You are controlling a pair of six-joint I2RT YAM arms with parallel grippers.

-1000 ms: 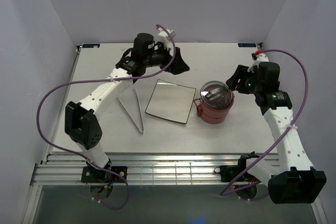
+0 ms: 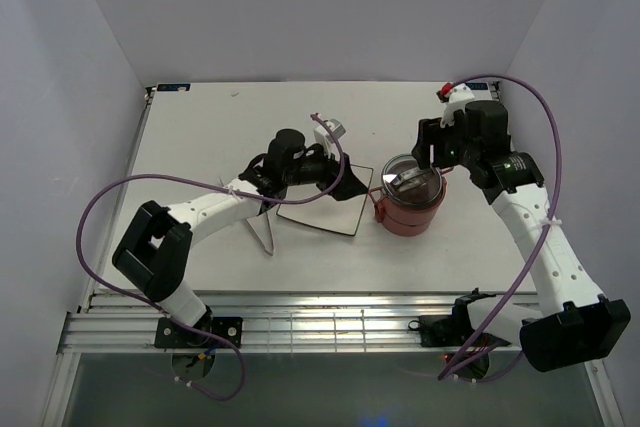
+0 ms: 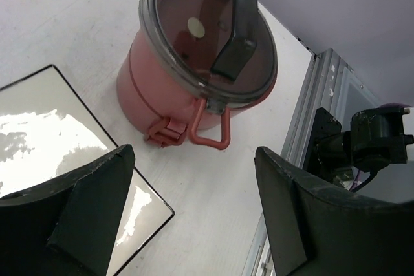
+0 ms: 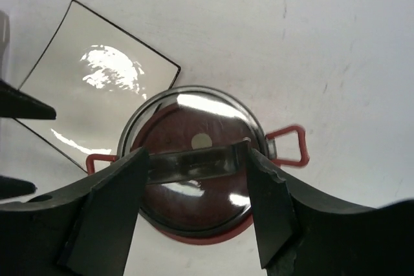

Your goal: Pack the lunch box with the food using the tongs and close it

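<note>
The round red lunch box (image 2: 405, 219) stands upright right of the table's middle, its clear lid (image 4: 194, 214) on top with a dark bar handle (image 4: 194, 163). Red loop handles stick out at its sides; one loop (image 3: 210, 141) faces my left gripper, whose fingers are apart and empty, a short way off. My right gripper is open above the lid, with the bar handle showing between its fingertips in the right wrist view; whether they touch it I cannot tell. A cream square plate (image 2: 325, 214) lies left of the box, partly hidden by my left arm.
Silver tongs (image 2: 262, 232) lie left of the plate. The far part of the table (image 2: 300, 102) is bare, and so is its front right. A metal rail (image 2: 310, 299) runs along the front edge.
My left gripper has come toward the front and right, over the plate and near the box. The right gripper has moved left over the lid. Box, plate and tongs have stayed put.
</note>
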